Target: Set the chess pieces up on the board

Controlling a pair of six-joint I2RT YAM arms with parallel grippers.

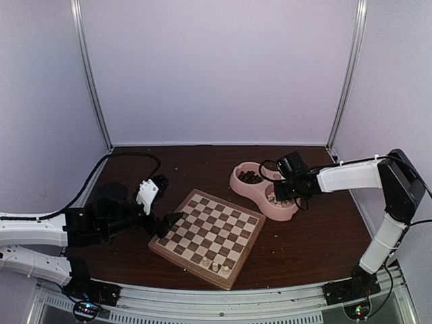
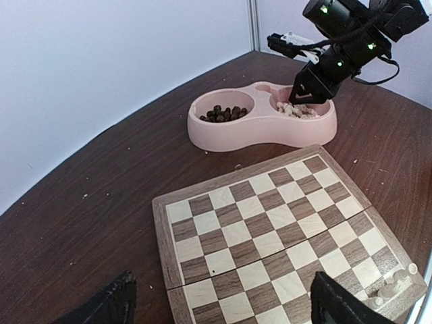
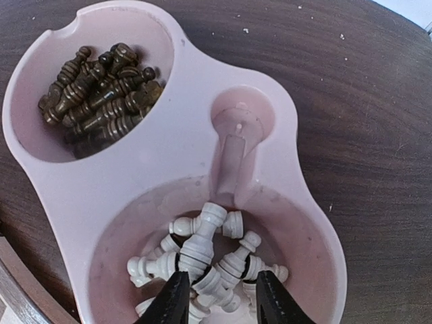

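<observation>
The chessboard (image 1: 212, 233) lies angled on the table, with three white pieces (image 1: 215, 266) standing along its near right edge. A pink two-bowl tray (image 1: 258, 194) stands beyond the board to the right. Dark pieces (image 3: 101, 91) are heaped in one bowl, white pieces (image 3: 209, 260) lie jumbled in the other. Just over the white pieces hangs my right gripper, its fingers part open and pointing down, with nothing clearly held between them. My left gripper is open and empty at the board's left side, its fingertips wide apart.
Bare dark table (image 2: 81, 223) stretches left of the board and behind it. Right of the tray the table (image 3: 385, 169) is clear too. A small hollow (image 3: 241, 115) in the tray sits between the two bowls.
</observation>
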